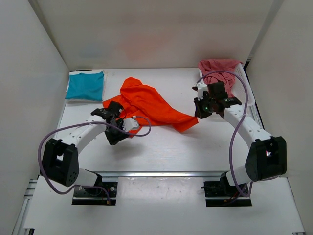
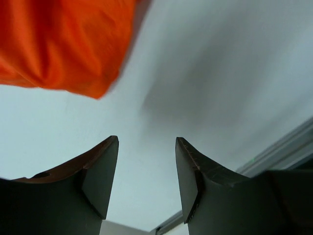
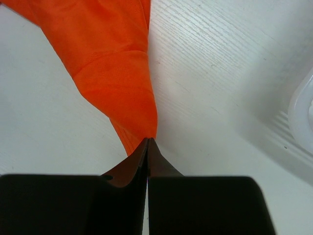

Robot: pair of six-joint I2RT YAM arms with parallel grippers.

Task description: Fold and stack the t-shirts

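An orange-red T-shirt (image 1: 146,103) lies rumpled across the middle-left of the white table, one end stretched rightward to my right gripper (image 1: 199,110). In the right wrist view that gripper is shut at the tip of the orange cloth (image 3: 107,78); whether fabric is pinched between the fingers is hard to tell. My left gripper (image 1: 113,138) stands open at the cloth's lower left edge; in the left wrist view its fingers (image 2: 98,176) are over bare table, with the orange cloth (image 2: 63,44) beyond them.
A folded teal shirt (image 1: 84,85) lies on a white board at back left. A white basket (image 1: 248,93) with pink cloth (image 1: 217,66) stands at back right, beside my right arm. The front of the table (image 1: 166,152) is clear.
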